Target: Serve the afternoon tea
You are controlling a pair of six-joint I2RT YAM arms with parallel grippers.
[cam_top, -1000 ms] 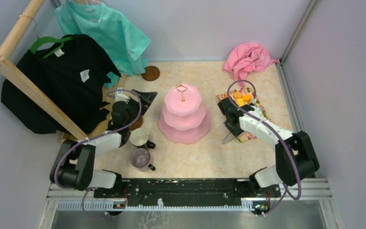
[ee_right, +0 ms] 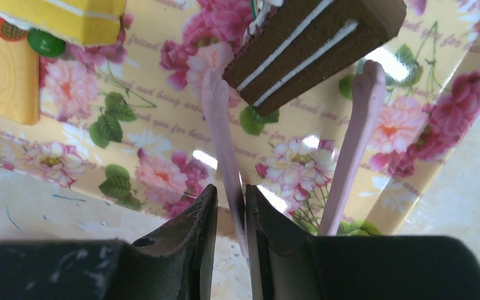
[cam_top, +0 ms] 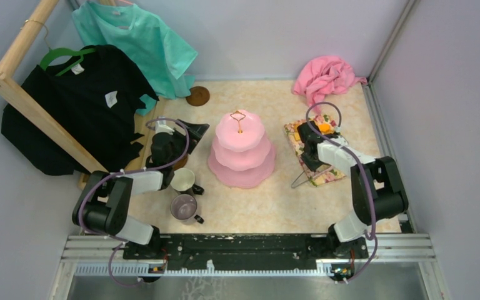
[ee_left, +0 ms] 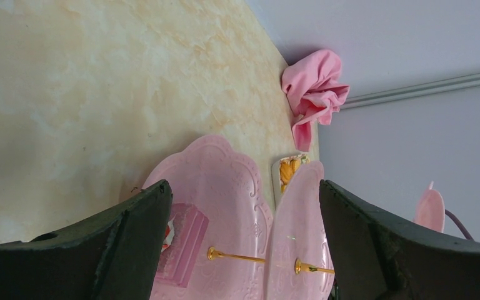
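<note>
A pink three-tier stand (cam_top: 240,134) stands mid-table; the left wrist view shows a pink wrapped item (ee_left: 181,247) on its plate. My left gripper (cam_top: 186,132) is open, left of the stand, with nothing between its fingers. My right gripper is over the floral tray (ee_right: 131,150), its fingertips close together at one arm of pink tongs (ee_right: 347,169); whether that arm is held is unclear. A chocolate cake slice (ee_right: 315,47) and yellow pastries (ee_right: 81,19) lie on the tray.
Two mugs (cam_top: 185,207) stand at the front left. A clothes rack with shirts (cam_top: 94,100) fills the left. A pink cloth (cam_top: 328,78) lies at the back right. The front middle is clear.
My right gripper has moved slightly back and right over the tray as its arm shifted. The left arm has shifted slightly rightward.
</note>
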